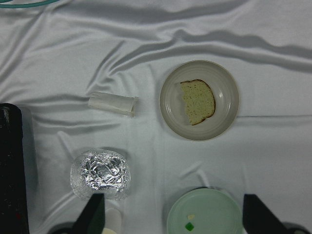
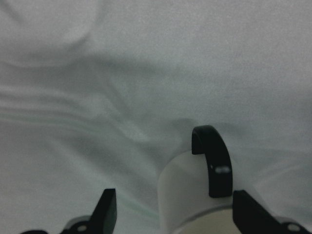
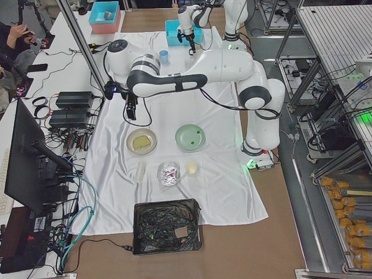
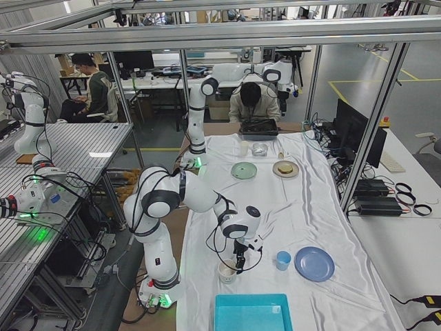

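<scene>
A white mug (image 2: 181, 187) with a black handle (image 2: 214, 168) sits on the white cloth below my right gripper, which is open, its right finger beside the handle. In the camera right view the mug (image 4: 227, 273) stands near a blue cup (image 4: 283, 260). My left gripper hangs open over the other end of the table, above a beige plate (image 1: 173, 102) with a slice of bread (image 1: 197, 102), a green plate (image 1: 204, 214), a foil container (image 1: 100, 174) and a white wrapped item (image 1: 112, 103).
A blue plate (image 4: 314, 264) and turquoise bin (image 4: 251, 317) are near the right arm. A black lined tray (image 3: 167, 244) lies at the left arm's end. The cloth's middle is mostly clear.
</scene>
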